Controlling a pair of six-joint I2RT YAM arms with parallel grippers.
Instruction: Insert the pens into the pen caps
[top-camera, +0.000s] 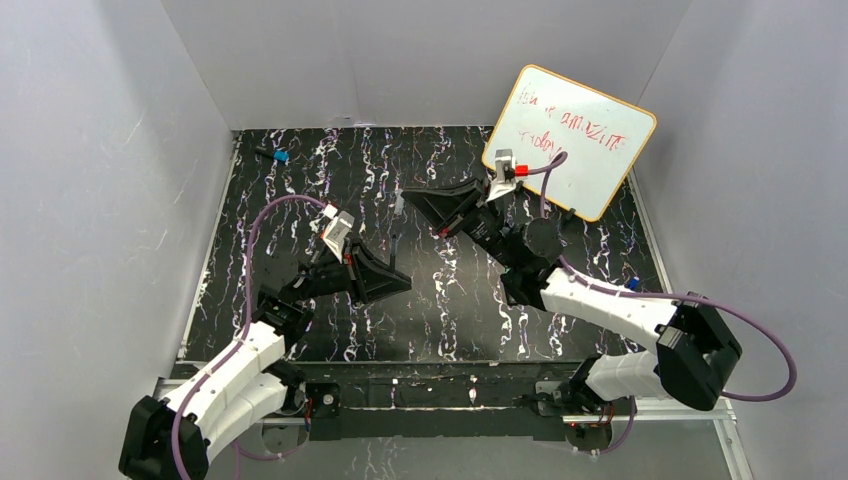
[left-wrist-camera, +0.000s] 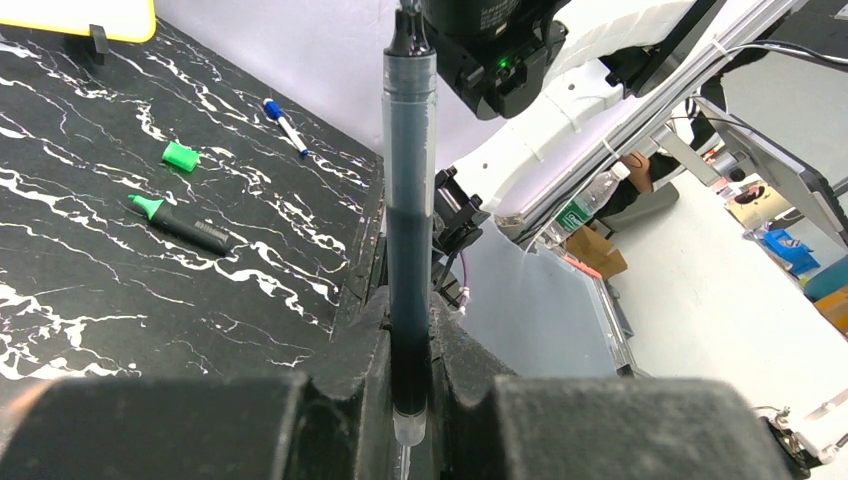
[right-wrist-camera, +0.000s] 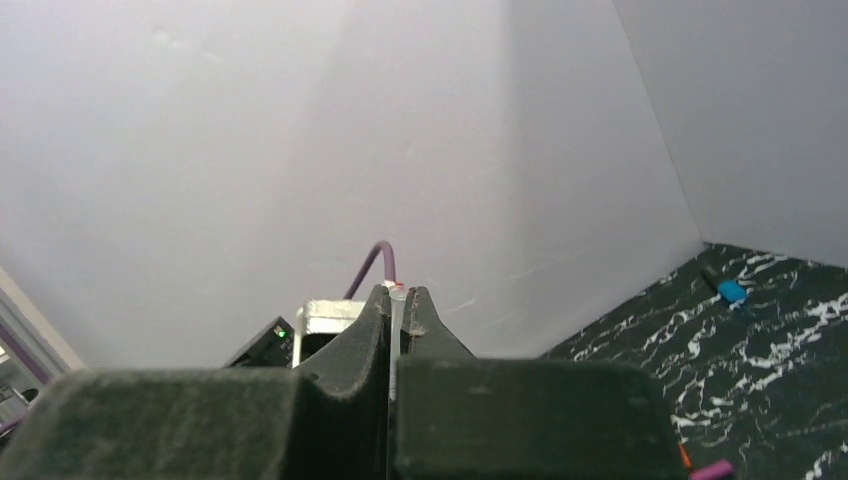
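Note:
My left gripper (top-camera: 392, 280) is shut on a clear, dark-inked pen (left-wrist-camera: 408, 230), which stands upright in the left wrist view. My right gripper (top-camera: 405, 195), higher and farther back, is shut on a clear pen cap (right-wrist-camera: 396, 340), largely hidden by its fingers. The cap hangs at the upper end of the pen in the top view; whether they touch I cannot tell. A green highlighter (left-wrist-camera: 180, 225), a loose green cap (left-wrist-camera: 180, 156) and a blue marker (left-wrist-camera: 285, 126) lie on the table.
A whiteboard (top-camera: 570, 120) stands at the back right. A dark pen with blue cap (top-camera: 280, 157) lies at the back left. Grey walls enclose the marble table (top-camera: 360, 160).

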